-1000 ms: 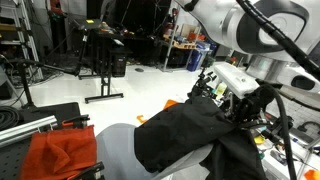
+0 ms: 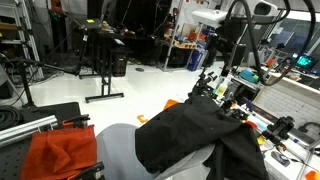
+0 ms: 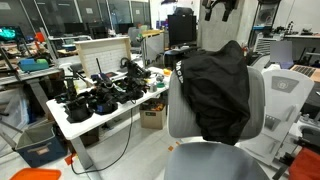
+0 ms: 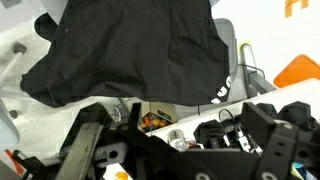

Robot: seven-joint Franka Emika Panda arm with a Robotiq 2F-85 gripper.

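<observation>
A black cloth or garment (image 2: 180, 132) is draped over the back of a grey chair (image 3: 212, 160), and it hangs down in loose folds on both sides. From exterior view 2 the cloth (image 3: 215, 90) covers much of the backrest. My gripper (image 3: 217, 13) is raised above the chair at the top edge of that view, its fingers apart with nothing between them. Looking down in the wrist view, I see the cloth (image 4: 140, 50) spread below and beyond the open fingers, with a clear gap from it.
Beside the chair runs a white table (image 3: 88, 128) crowded with black devices and cables. A red cloth (image 2: 60, 152) lies at the lower left of exterior view 1. An orange item (image 4: 297, 71) shows on the white surface. Open floor lies behind the chair.
My arm has risen up and away from the chair back, and the gripper has left the cloth's upper edge. The cloth stays draped over the chair.
</observation>
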